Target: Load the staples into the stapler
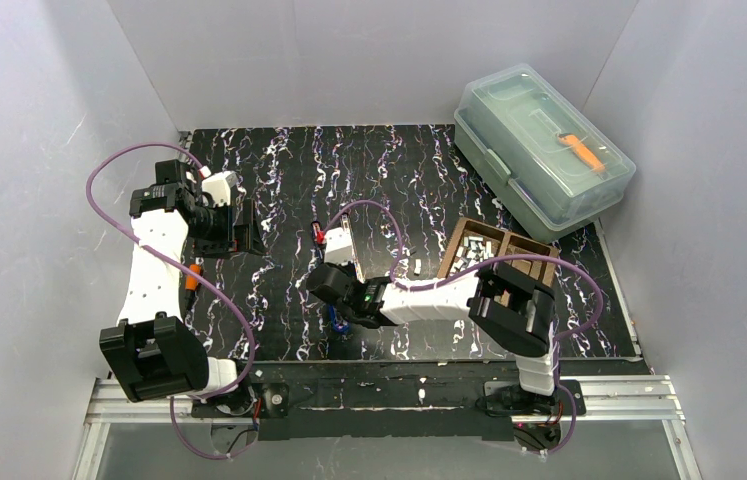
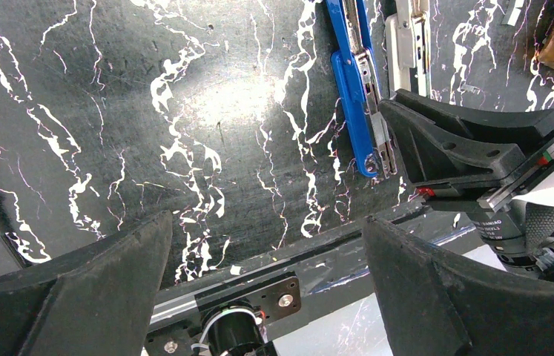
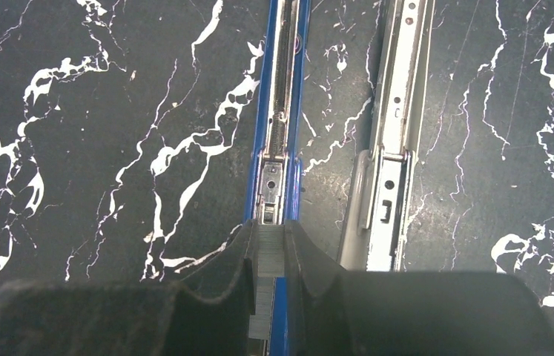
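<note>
The blue stapler (image 3: 259,111) lies opened out on the table, its metal channel facing up. My right gripper is over that channel, shut on a short grey staple strip (image 3: 271,256). Below it, more grey staples (image 3: 261,315) show in the channel, partly hidden by the fingers. Whether the held strip touches the channel, I cannot tell. In the left wrist view, the blue stapler (image 2: 353,111) reaches toward the front edge, with the right fingers (image 2: 444,133) at its right side. My left gripper stands open and empty, well left of the stapler.
A second, pale stapler (image 3: 392,148), also opened, lies close on the right. Farther right is a wooden box (image 1: 502,233) of staple pieces, with a green lidded case (image 1: 544,150) behind. An orange-handled tool (image 1: 192,280) lies by the left arm. The table's back middle is clear.
</note>
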